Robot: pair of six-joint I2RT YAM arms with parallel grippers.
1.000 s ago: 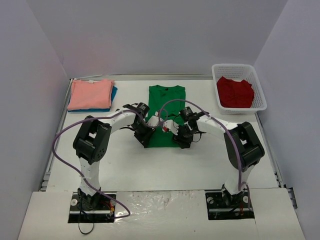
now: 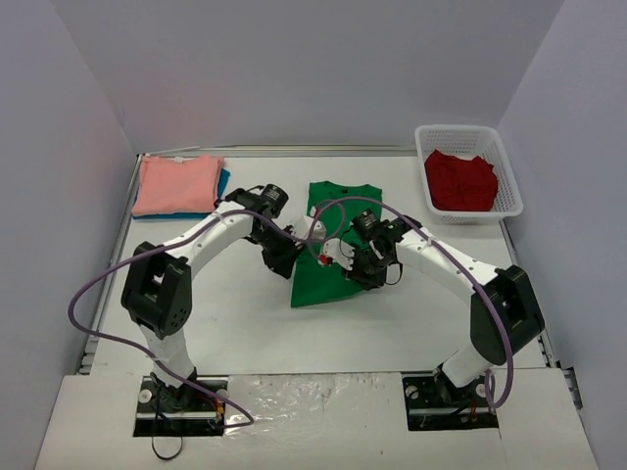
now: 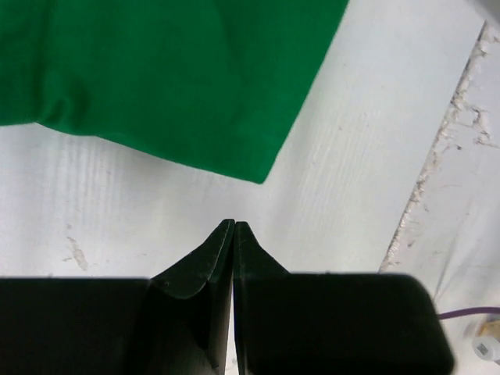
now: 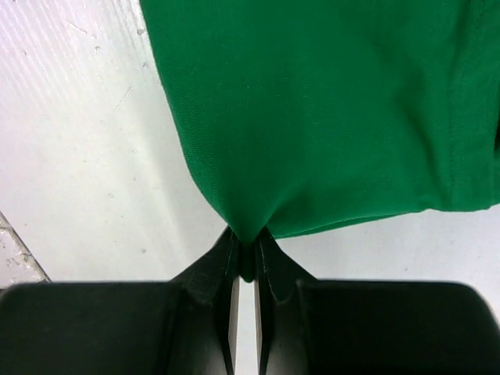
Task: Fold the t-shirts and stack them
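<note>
The green t-shirt (image 2: 323,284) lies in the middle of the table, folded to a long narrow shape, its neck end toward the back wall. In the right wrist view, my right gripper is shut on a front corner of the green cloth (image 4: 312,117), which bunches between the fingertips. My left gripper is shut with nothing showing between its fingers. A loose corner of the shirt (image 3: 203,117) lies just beyond its tips, apart from them. From above, both arms cover part of the shirt's middle.
At the back left, a folded salmon t-shirt (image 2: 178,186) rests on a blue one (image 2: 223,180). A white basket (image 2: 509,186) with a red shirt (image 2: 460,182) in it stands at the back right. The table's front (image 2: 294,343) is clear.
The green shirt has shifted toward the front and slightly right. My left gripper has gone from its left front corner, which lies uncovered now. My right gripper has moved slightly right with its corner.
</note>
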